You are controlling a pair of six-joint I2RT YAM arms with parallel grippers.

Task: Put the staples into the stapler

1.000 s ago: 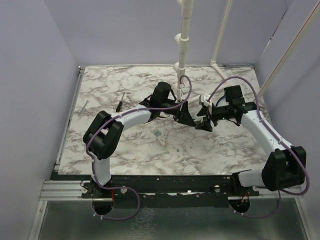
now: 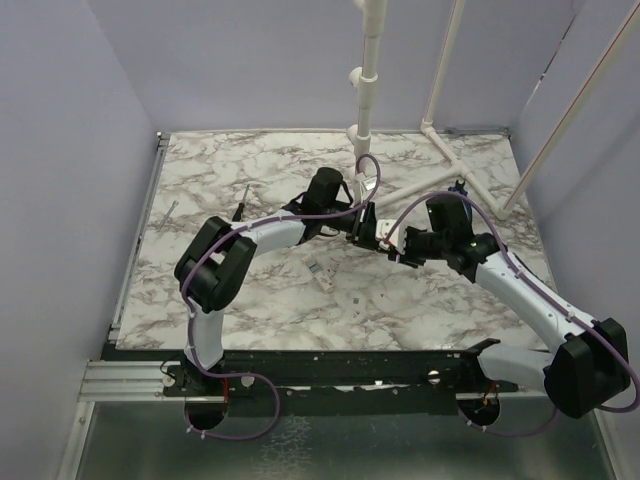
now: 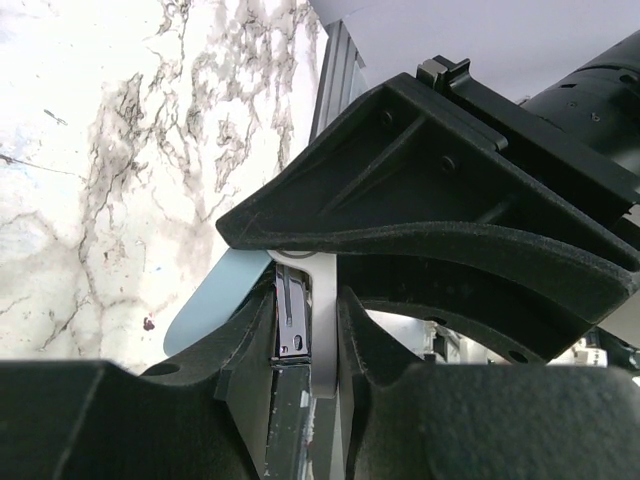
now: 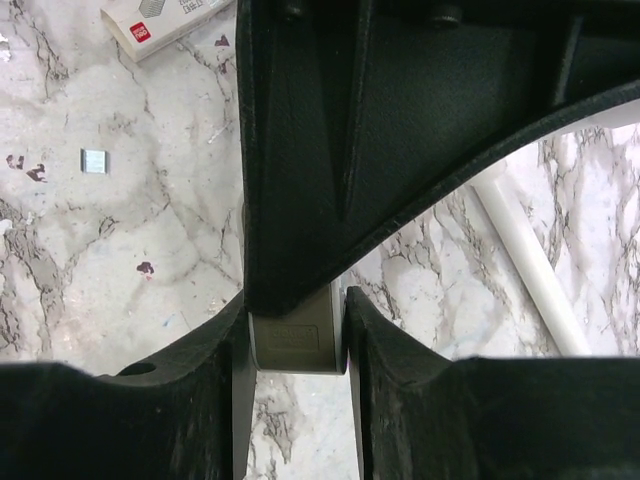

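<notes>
Both grippers meet at the centre of the top view around the stapler. My left gripper [image 2: 365,225] is shut on part of the stapler [image 3: 322,330]; between its fingers show a pale body, a metal channel [image 3: 293,315] and a light-blue piece [image 3: 212,300]. My right gripper [image 2: 390,240] is shut on a grey stapler part [image 4: 295,335], mostly hidden in the right wrist view behind a black gripper body. Whether staples sit in the channel I cannot tell.
A small staple box [image 4: 165,20] lies on the marble table [image 2: 200,300], with a small staple strip [image 4: 94,161] near it. White pipes [image 2: 460,170] stand at the back. The table's front and left are mostly clear.
My right arm has swung down toward the front, its wrist lower in the top view, with the gripper staying at the stapler. The left arm has shifted only slightly.
</notes>
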